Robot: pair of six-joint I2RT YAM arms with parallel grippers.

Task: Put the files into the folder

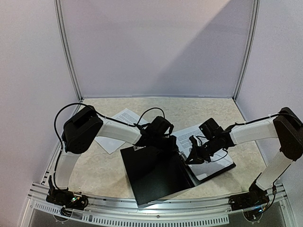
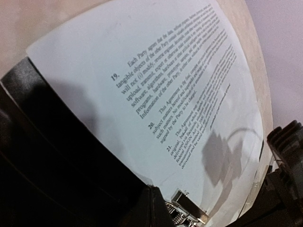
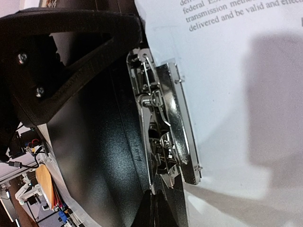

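Note:
The black folder (image 1: 154, 175) lies open, its cover to the left. White printed sheets (image 1: 218, 166) rest on its right side; in the left wrist view the top sheet (image 2: 104, 109) shows numbered paragraphs. A metal clip (image 3: 177, 127) runs along the sheets' inner edge by the spine; whether it grips them I cannot tell. My left gripper is shut, its tips beside the clip near the sheet's edge. The right gripper, also shut, has its tips at the clip's near end. Nothing shows between either pair of fingers.
Another printed sheet (image 1: 111, 142) lies on the table to the left, partly beneath the left arm. Bare tabletop (image 1: 189, 109) stretches behind both arms. A metal rail (image 1: 104, 201) borders the front, close to the folder's near corner.

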